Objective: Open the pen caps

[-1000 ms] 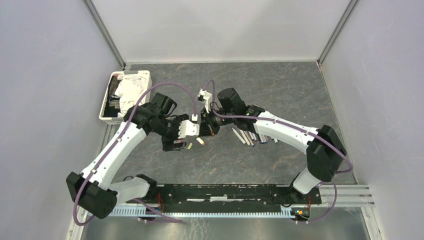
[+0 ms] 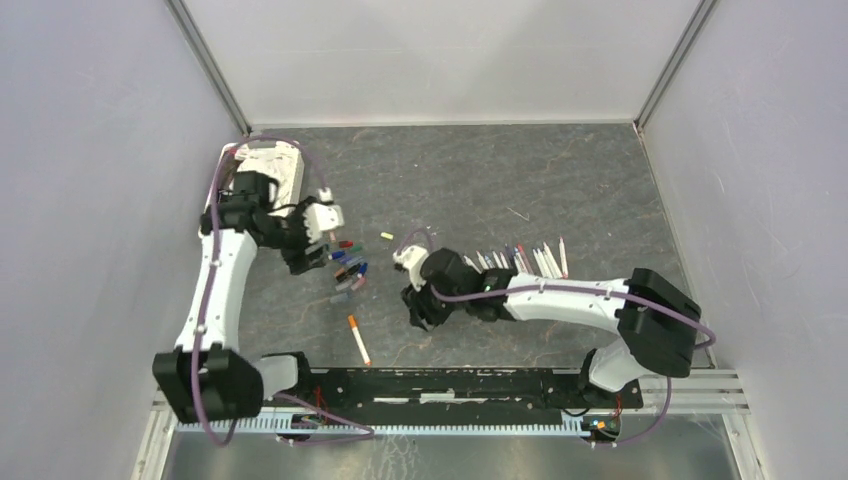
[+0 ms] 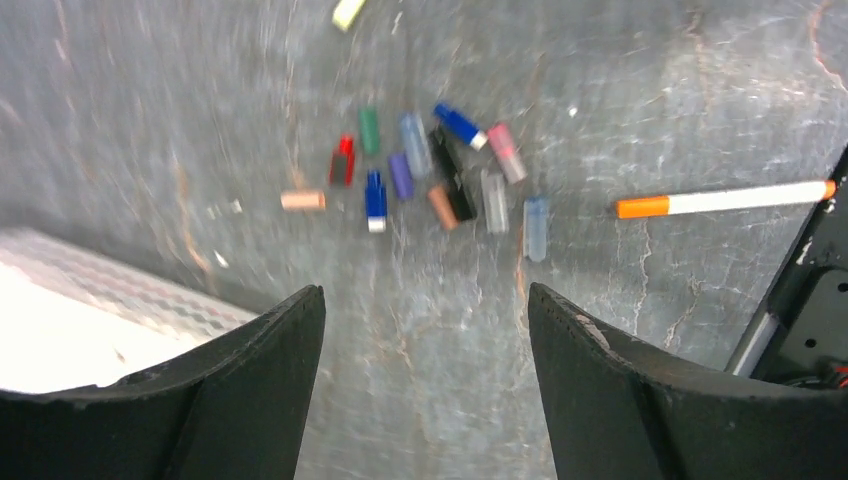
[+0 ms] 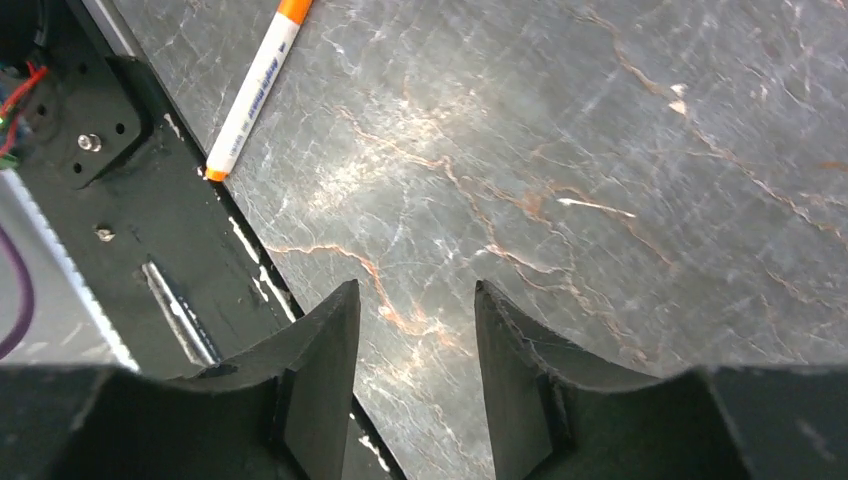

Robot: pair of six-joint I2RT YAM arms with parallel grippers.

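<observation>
One white pen with an orange cap lies alone on the grey table near the front edge; both its ends are orange, as the right wrist view shows with the pen at upper left. My left gripper is over the left side of the table, its fingers apart and empty. Below it lie several loose caps in many colours. My right gripper hangs right of the orange pen, fingers apart with bare table between them. Several uncapped-looking pens lie in a row at the right, partly under the right arm.
A white basket with cloth stands at the back left, partly behind the left arm. A short yellow cap lies by itself mid-table. A dark rail edges the front. The back of the table is mostly clear.
The orange pen, earlier between the grippers, now lies free nearer the front. My left gripper has swung left and back, uncovering the caps. My right gripper has moved forward toward the front edge.
</observation>
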